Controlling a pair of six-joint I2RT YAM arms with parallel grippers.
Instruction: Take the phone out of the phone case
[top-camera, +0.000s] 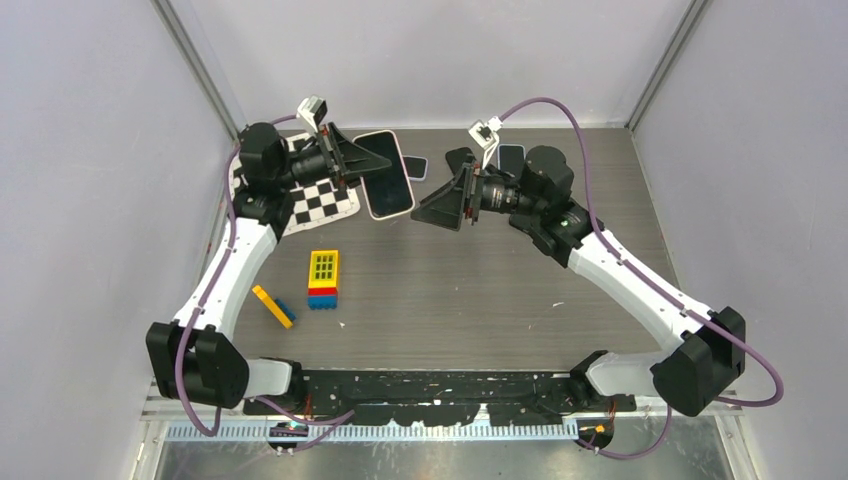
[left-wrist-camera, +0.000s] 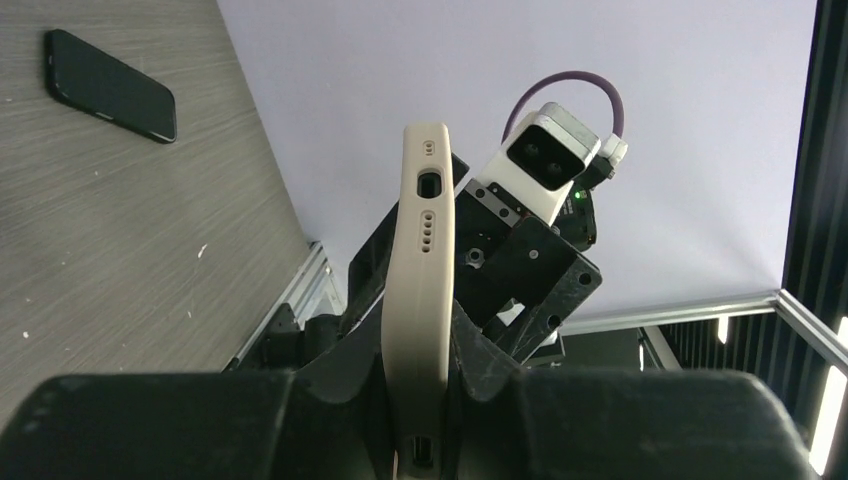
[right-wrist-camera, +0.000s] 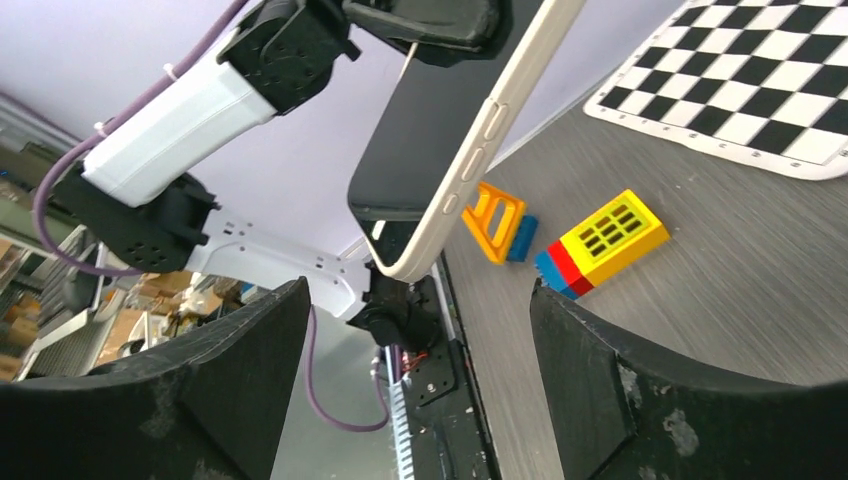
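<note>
My left gripper (top-camera: 376, 165) is shut on a dark-screened phone (top-camera: 388, 184) in a pale beige case (left-wrist-camera: 420, 270), held up above the table. In the left wrist view the case stands edge-on between the finger pads, its port cutouts facing me. The right wrist view shows the side buttons on the case (right-wrist-camera: 468, 165) and a dark gap at its lower corner, beside the end of the phone's screen (right-wrist-camera: 440, 130). My right gripper is open, with that lower corner just ahead of its fingers (right-wrist-camera: 230, 370). Whether they touch it, I cannot tell.
Several phones lie at the back, including a black phone (left-wrist-camera: 112, 88). A chequerboard (top-camera: 325, 207) lies under the left arm. Yellow, red and blue bricks (top-camera: 323, 278) and an orange-yellow piece (top-camera: 272, 305) sit at left. The front middle is clear.
</note>
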